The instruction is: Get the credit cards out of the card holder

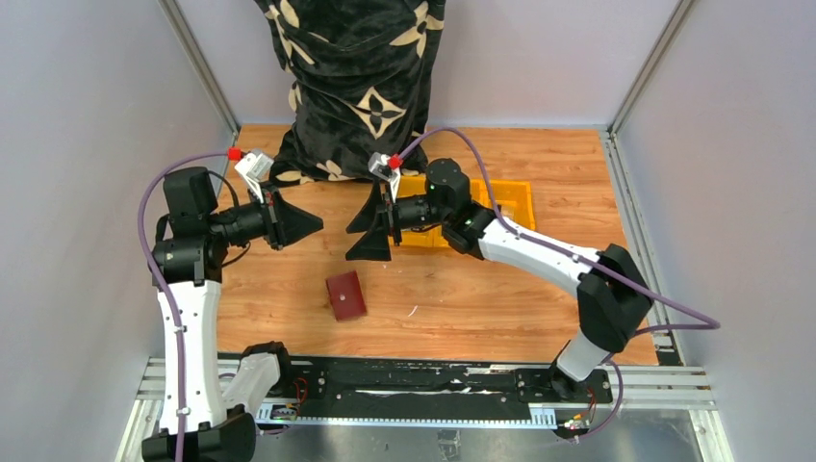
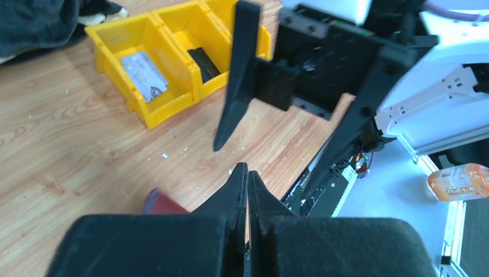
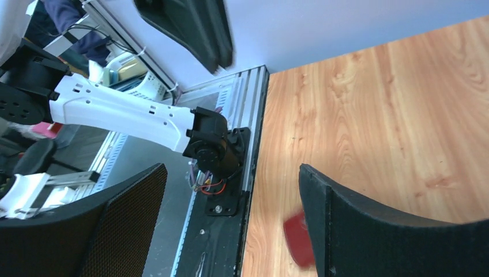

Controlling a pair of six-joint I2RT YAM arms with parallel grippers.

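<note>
The dark red card holder [image 1: 346, 295] is over the wooden table, towards the front, apart from both grippers. Its snap flap faces up in the top view. Both wrist views show it partly and blurred: the holder [image 2: 164, 204] is behind my left fingers, and the holder [image 3: 298, 239] is behind a right finger. Whether it rests flat or is still moving I cannot tell. Cards inside it are hidden. My left gripper is shut, its fingertips together with nothing between. Facing it, my right gripper stands wide open and empty.
A yellow three-part bin [image 1: 515, 190] stands behind the right arm; in the left wrist view, a card [image 2: 144, 75] and a black item [image 2: 203, 64] lie in separate compartments. A dark patterned cloth [image 1: 356, 87] drapes at the back. The table's front and right are mostly clear.
</note>
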